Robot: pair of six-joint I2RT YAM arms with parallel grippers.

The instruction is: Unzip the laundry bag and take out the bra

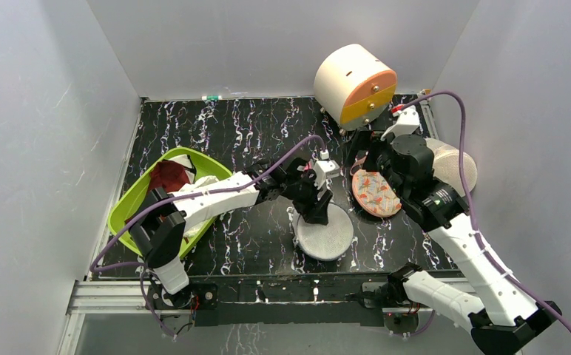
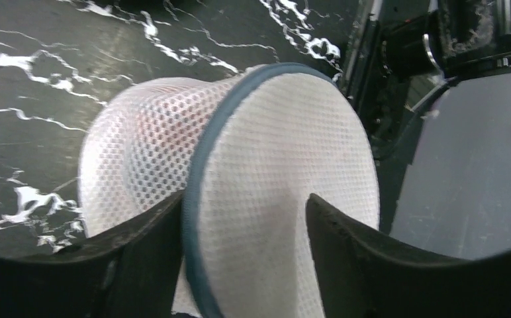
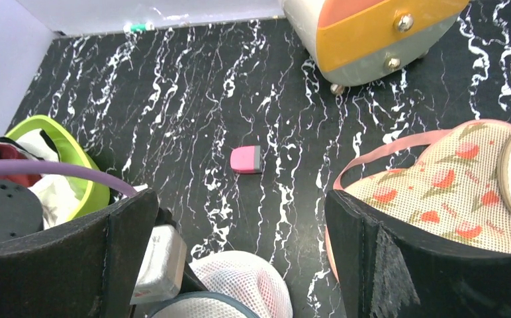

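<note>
The laundry bag (image 1: 325, 233), round white mesh with a grey-blue rim, is at the front middle of the table. In the left wrist view the bag (image 2: 286, 165) stands bulged up beneath my left gripper. Those fingers are spread apart, with the bag's white face showing between them; the left finger (image 2: 150, 245) overlaps the blue trim. My right gripper hangs open above the table, up and right of the bag, with nothing between its fingers. No bra can be made out; a faint pinkish tone shows through the mesh.
A green basket (image 1: 120, 207) with cloths stands left. At right lie a patterned pouch (image 1: 376, 194) with a strap and a beige mesh drum (image 1: 456, 166). A cream-and-orange drum (image 1: 353, 81) stands at the back. A small pink block (image 3: 245, 159) sits mid-table.
</note>
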